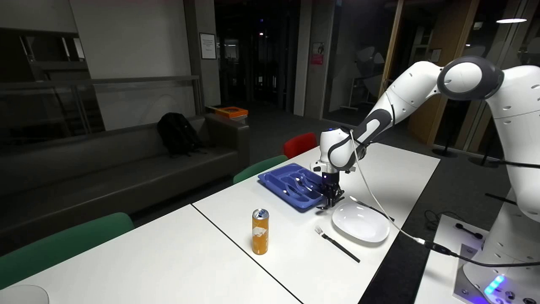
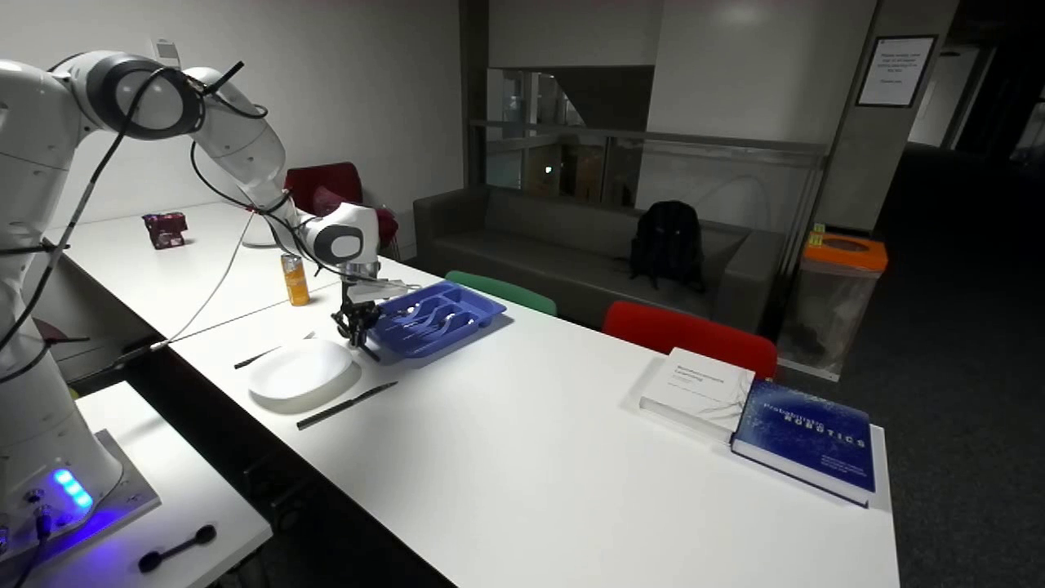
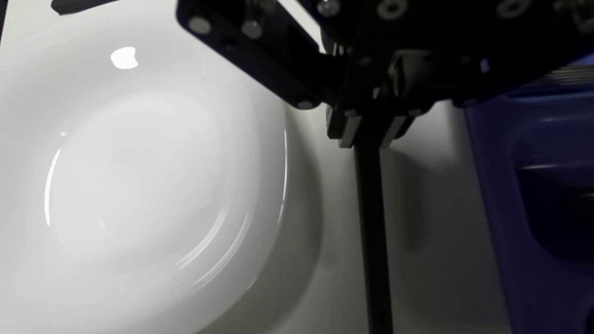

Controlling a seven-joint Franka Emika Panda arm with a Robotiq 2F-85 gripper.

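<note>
My gripper is shut on the black handle of a utensil, between the plate and the tray. The handle runs down out of the wrist view; the utensil's other end cannot be made out. A white plate lies on the table beside the gripper, apart from it. On the gripper's other side stands a blue cutlery tray with several utensils in its compartments. To either side of the plate lie a black-handled fork and a black-handled knife.
An orange can stands upright on the table, away from the plate. Two books, a white one and a blue one, rest at the table's far end. Between them and the knife the table top is clear.
</note>
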